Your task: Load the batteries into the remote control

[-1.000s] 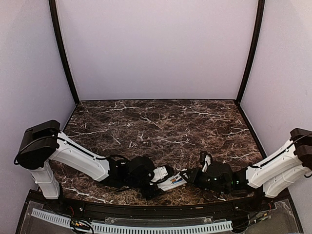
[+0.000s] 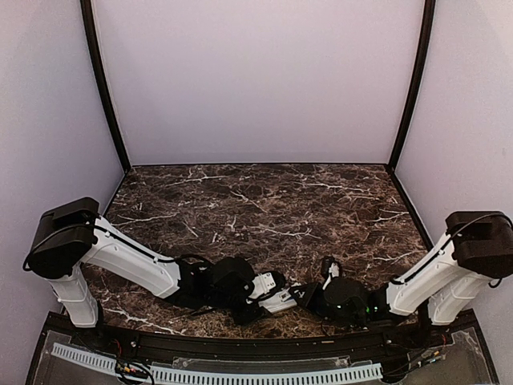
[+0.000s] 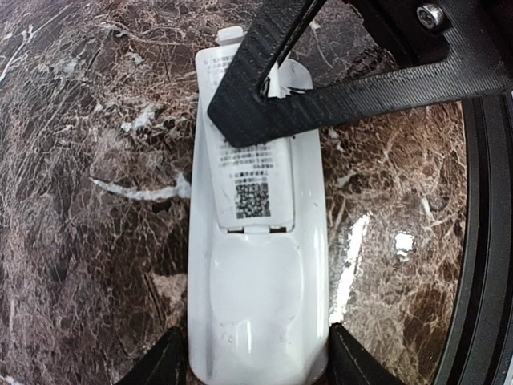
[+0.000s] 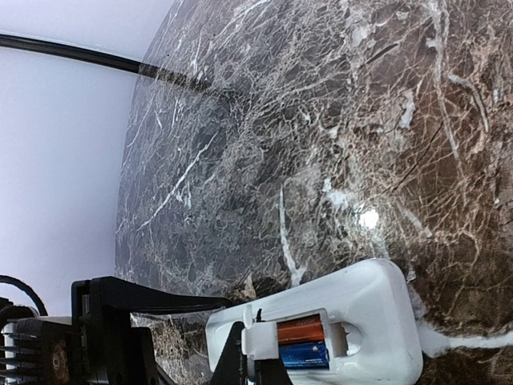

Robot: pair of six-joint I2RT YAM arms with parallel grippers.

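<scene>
The white remote control (image 3: 268, 313) lies on the marble table, its lower end between the fingers of my left gripper, which touch both its sides. My right gripper is shut on the thin battery cover (image 4: 260, 341), a white piece bearing a printed label. In the left wrist view the cover (image 3: 255, 188) lies over the compartment, slightly askew to the remote, with one black fingertip in front of it. An orange battery (image 4: 300, 330) and a blue battery (image 4: 304, 354) sit side by side in the compartment.
The marble tabletop (image 2: 256, 204) behind the arms is clear. Close in front of the remote runs the dark table edge (image 2: 264, 343), with a white slotted strip (image 2: 264, 375) beyond it. Both arms crowd in from the sides.
My right gripper has moved left with the cover, bringing it further over the compartment. Less of the batteries shows from above. The left arm and remote look still.
</scene>
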